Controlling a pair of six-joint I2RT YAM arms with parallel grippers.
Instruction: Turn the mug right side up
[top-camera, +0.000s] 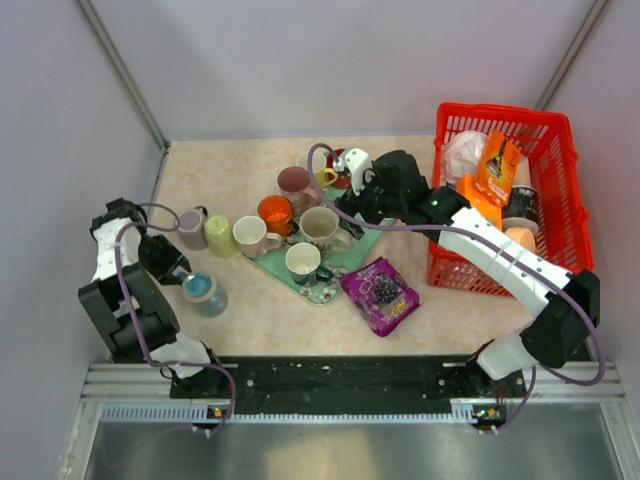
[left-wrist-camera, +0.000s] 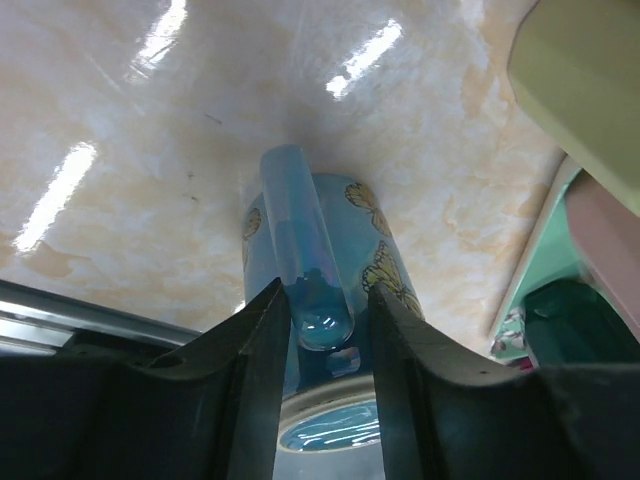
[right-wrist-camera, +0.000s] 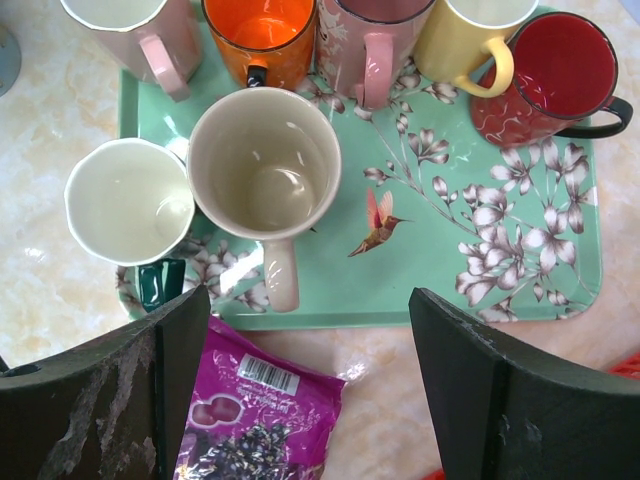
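Observation:
A light blue mug with butterflies (top-camera: 206, 295) stands at the front left of the table; in the left wrist view its handle (left-wrist-camera: 305, 250) lies between the fingertips of my left gripper, which is part open or closing round it; whether it grips is unclear. My right gripper hangs open above the green tray (right-wrist-camera: 380, 260), nothing between its fingers.
The tray holds several mugs, with a purple bag (top-camera: 380, 296) in front of it. A lilac mug (top-camera: 192, 228) and a pale green mug (top-camera: 219, 236) stand behind the blue mug. A red basket (top-camera: 455, 267) fills the right side.

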